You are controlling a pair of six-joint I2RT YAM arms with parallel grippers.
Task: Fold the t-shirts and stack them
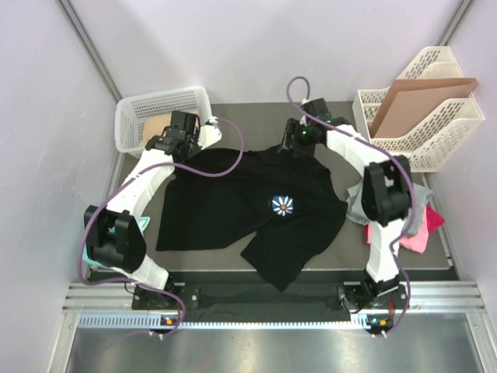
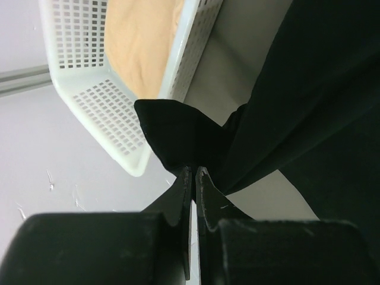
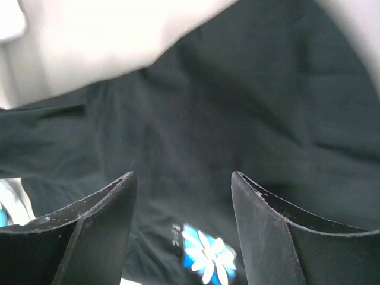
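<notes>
A black t-shirt [image 1: 217,210] with a daisy patch [image 1: 283,205] lies spread on the table, one end reaching past the front edge. In the top view my left gripper [image 1: 183,148] is at its back-left corner; the left wrist view shows that gripper shut on the black fabric [image 2: 309,71]. My right gripper [image 1: 292,140] is over the shirt's back-right part; in the right wrist view it [image 3: 184,181] is open above the blurred cloth, nothing between its fingers.
A white basket [image 1: 124,124] stands back left, white racks with cardboard [image 1: 423,105] back right. Grey and pink shirts [image 1: 411,241] lie at the right, teal cloth at the left under my arm. Bare table [image 1: 248,116] shows along the back.
</notes>
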